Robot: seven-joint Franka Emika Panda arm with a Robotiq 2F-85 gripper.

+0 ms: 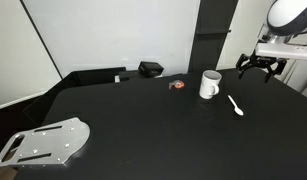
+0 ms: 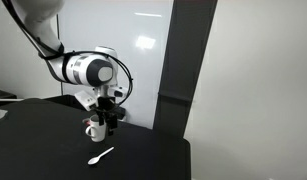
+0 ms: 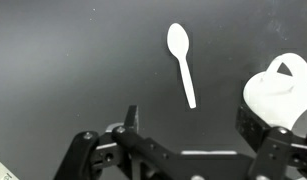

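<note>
A white plastic spoon lies on the black table, just to the right of a white mug that stands upright. From the wrist, the spoon is seen whole, its bowl away from me and its handle end toward the fingers. The mug shows at the right edge of that view, its handle included. My gripper hangs above the table, beyond and to the right of the spoon. Its fingers are spread wide with nothing between them, and both objects are clear of them.
A small orange and grey item rests left of the mug, with a black box behind it. A perforated metal plate lies at the table's left. The table's middle and front are bare.
</note>
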